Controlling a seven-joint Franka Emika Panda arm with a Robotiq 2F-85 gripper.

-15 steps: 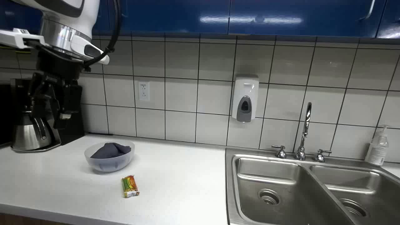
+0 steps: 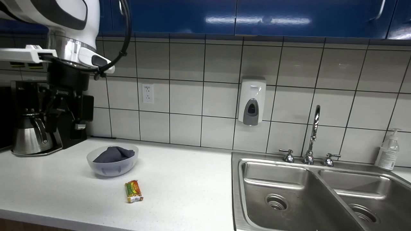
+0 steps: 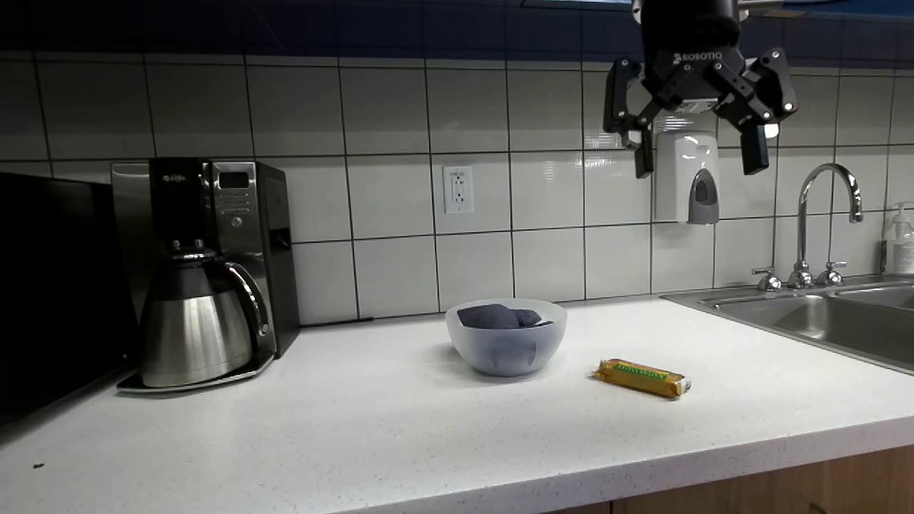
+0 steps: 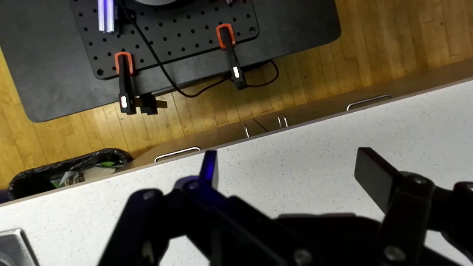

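A frosted bowl [image 2: 112, 167] stands on the white counter, a dark grey cloth [image 2: 115, 154] bunched inside it; in the second exterior view the bowl [image 3: 507, 350] sits near the middle. Beside it, apart from it, lies a small yellow, red and green packet [image 2: 133, 191], seen side-on as a yellow wrapper [image 3: 640, 378] in the other exterior view. High above the counter hangs my gripper [image 3: 700, 163], open, its fingers wide apart and nothing between them. In the wrist view the gripper has counter, floor, a black table with clamps and a bin beyond it; bowl and packet are out of that view.
A coffee maker with a steel carafe [image 3: 197, 321] stands at the counter's left. The double sink [image 2: 277, 184] and faucet [image 2: 312, 134] are on the right. A soap dispenser [image 2: 252, 100] hangs on the wall. Counter between packet and sink is clear.
My arm and gripper have shifted slightly to the right in the first exterior view, and the gripper hangs more upright. Bowl, cloth and packet have stayed in place.
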